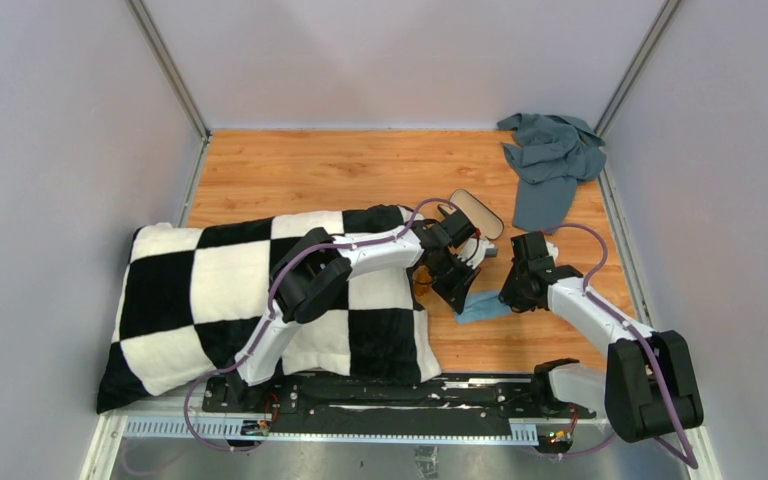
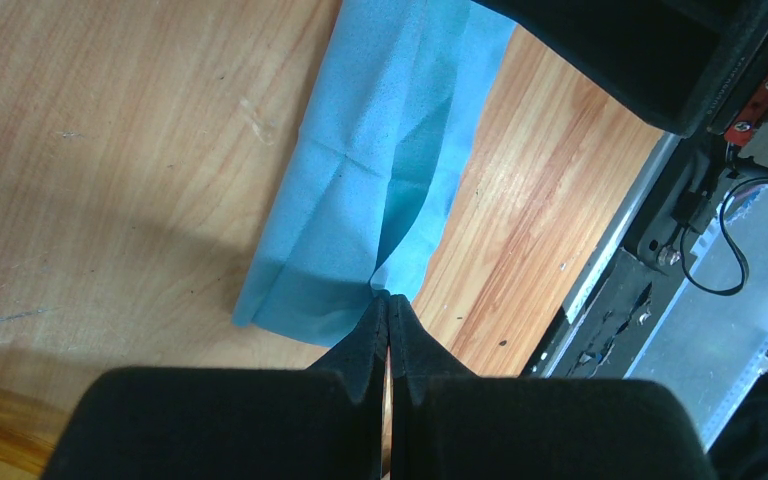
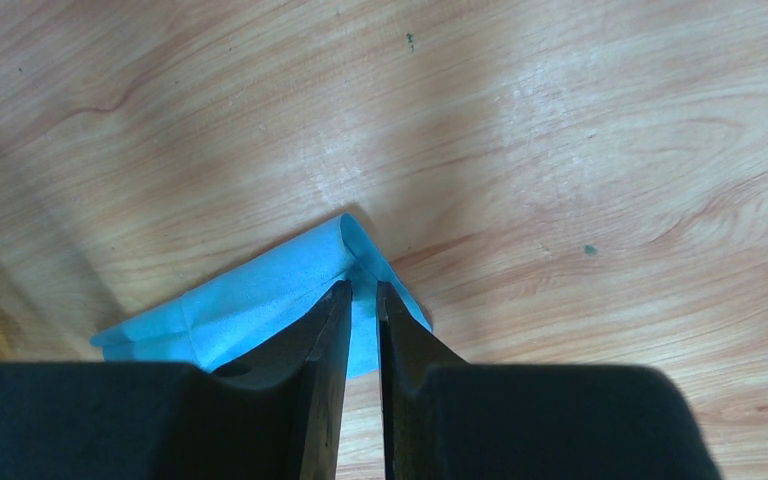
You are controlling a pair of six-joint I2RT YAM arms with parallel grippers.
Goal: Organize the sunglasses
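A folded blue cloth (image 1: 484,307) lies flat on the wooden table between my two grippers. In the left wrist view, the shut fingertips of my left gripper meet at the near end of the cloth (image 2: 360,160), and a corner of it shows right at the tips. My right gripper is over the other end of the cloth (image 3: 260,300), part open, with blue fabric visible in the narrow gap. An eyeglass case (image 1: 477,214) lies behind the left gripper. Sunglasses cannot be made out clearly; an amber item (image 1: 421,280) is partly hidden by the left arm.
A black-and-white checkered blanket (image 1: 230,270) covers the table's left side. Crumpled grey-blue fabric (image 1: 555,160) sits at the back right. Bare wood (image 1: 360,160) runs along the back.
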